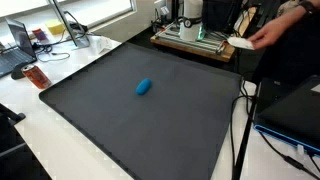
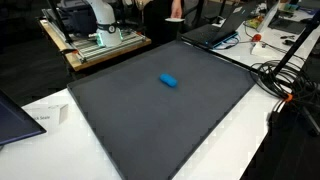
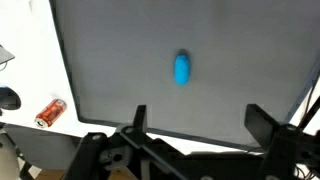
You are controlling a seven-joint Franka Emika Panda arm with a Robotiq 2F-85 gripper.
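A small blue oblong object (image 1: 143, 86) lies by itself on the dark grey mat. The second exterior view shows the same blue object (image 2: 168, 80) toward the far part of the mat (image 2: 160, 125). From above, in the wrist view, the blue object (image 3: 182, 69) appears beyond my gripper, whose fingers stand wide apart with nothing between them. The gripper is open and well above the mat; neither exterior view clearly shows its fingertips.
An orange-red can (image 3: 50, 112) stands on the white table beside the mat. A laptop (image 1: 15, 55) and cables sit near it. A person's hand (image 1: 268, 36) holds a white item beyond the mat. Most of the mat is bare.
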